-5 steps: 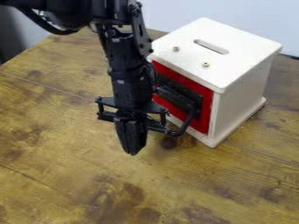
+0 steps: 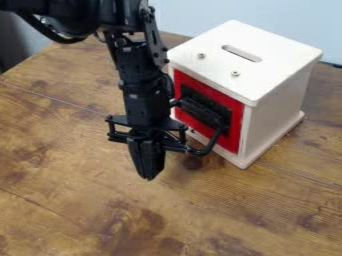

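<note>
My black gripper (image 2: 147, 156) points down over the wooden table, just in front and left of a white box (image 2: 267, 80) with a red front panel (image 2: 227, 145) and a dark opening partly hidden behind the arm. The fingers look shut, with nothing visible between them. The box's top has a slot and two small metal knobs.
Bare wooden table (image 2: 94, 210) fills the left and front of the view, clear of other objects. A pale wall stands at the back.
The gripper and arm have shifted very slightly to the left. The box stays where it was.
</note>
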